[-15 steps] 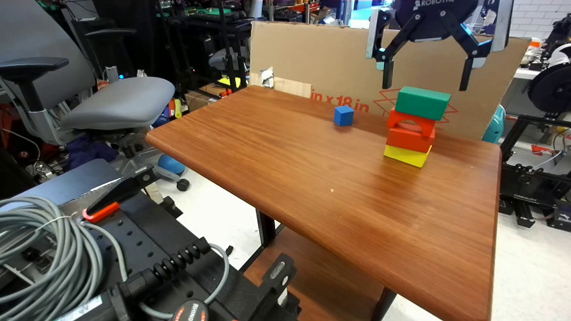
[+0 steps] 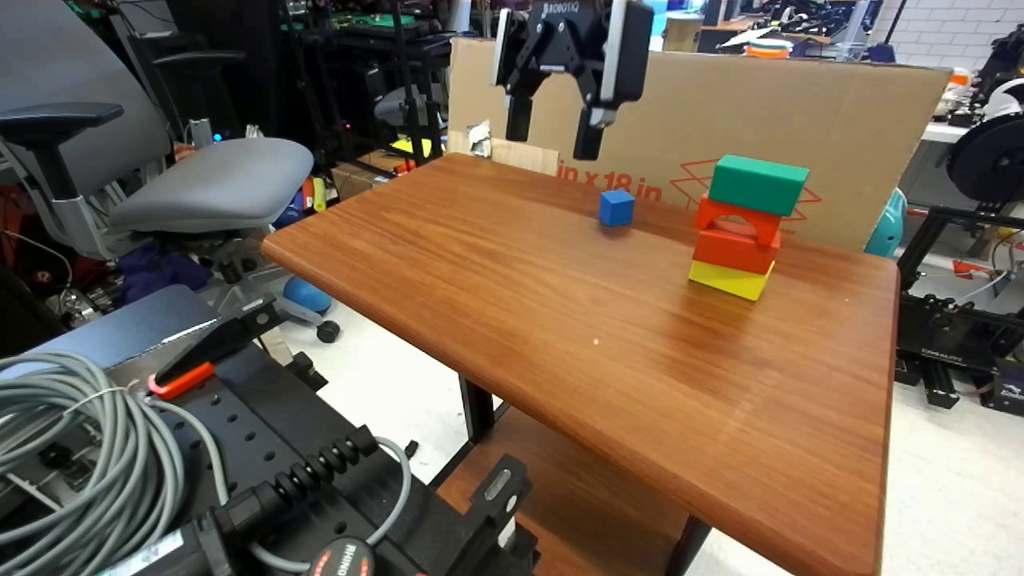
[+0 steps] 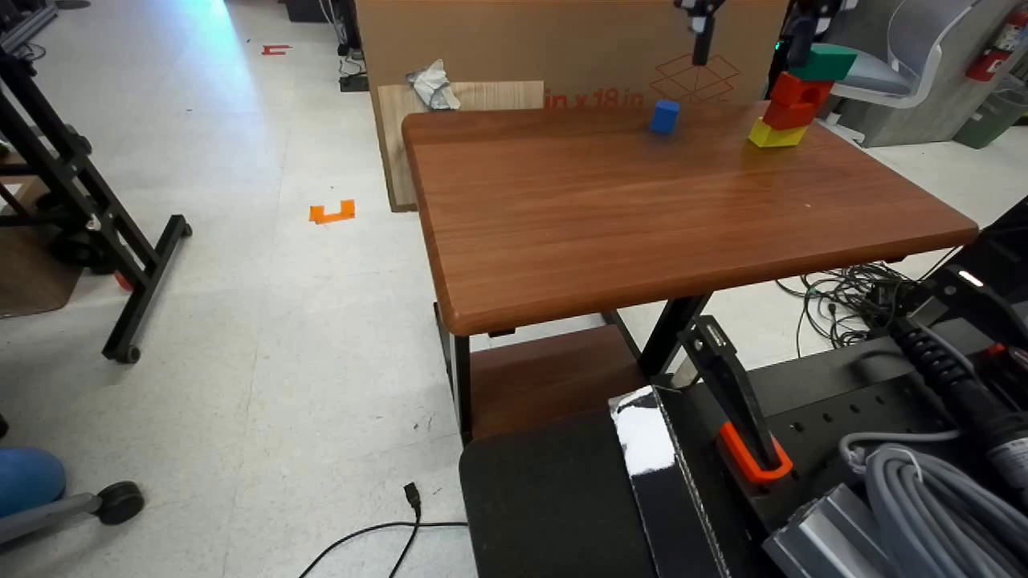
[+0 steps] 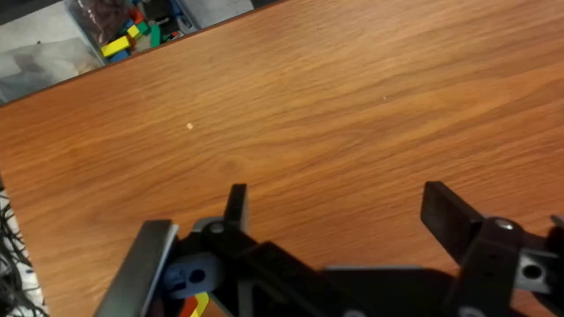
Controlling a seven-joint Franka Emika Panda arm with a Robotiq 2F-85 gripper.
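My gripper [image 2: 550,136] hangs open above the far part of the table, nothing between its fingers. In exterior view 1 it is up and to the left of a small blue cube [image 2: 616,208], clear of it. To the right of the cube rises a stack: a yellow block [image 2: 730,279] at the bottom, a red block [image 2: 735,248] on it, a red arch [image 2: 739,217] above that and a green block [image 2: 759,184] on top. The wrist view shows bare wood between the fingertips; a sliver of yellow and red peeks out below the left finger.
A brown wooden table [image 2: 538,288] carries the blocks, and its front and left areas are free. Cardboard [image 2: 816,125] stands upright along the far edge. Beyond the table, a bin of coloured blocks [image 4: 140,31] shows in the wrist view.
My gripper has moved left in exterior view 1, from above the stack to the blue cube's upper left, and has turned. The blocks have not moved.
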